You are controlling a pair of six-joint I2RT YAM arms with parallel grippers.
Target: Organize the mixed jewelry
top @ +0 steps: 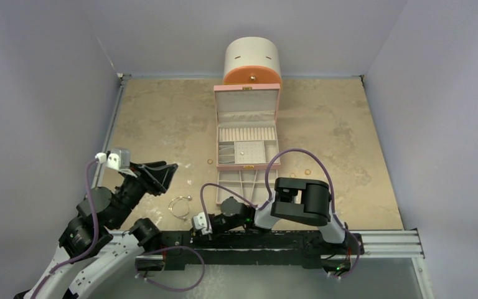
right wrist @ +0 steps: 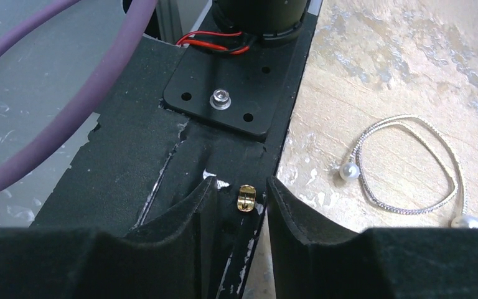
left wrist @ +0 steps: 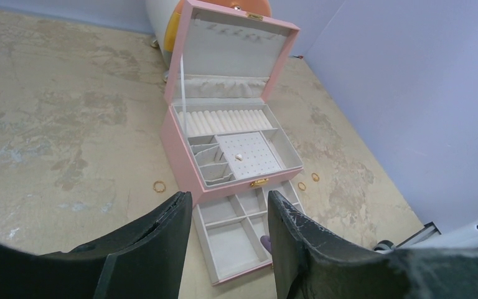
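A small gold ring (right wrist: 246,198) lies on the black rail (right wrist: 199,162), framed between the fingertips of my right gripper; the fingers stand apart and do not grip it. On the table to its right in the right wrist view is a silver bracelet (right wrist: 393,207) with pearl ends. My left gripper hangs open and empty over the table's left side. The pink jewelry box (top: 216,124) has its lid up and its lower drawer (top: 226,180) pulled out. Thin gold rings lie left of the box (left wrist: 159,187) and right of it (left wrist: 315,177).
Behind the box stands a white and orange round container (top: 253,56). My right arm (top: 299,202) stretches low across the front of the table, partly over the drawer. Purple cables (top: 302,151) loop beside it. The table's back left and right sides are mostly clear.
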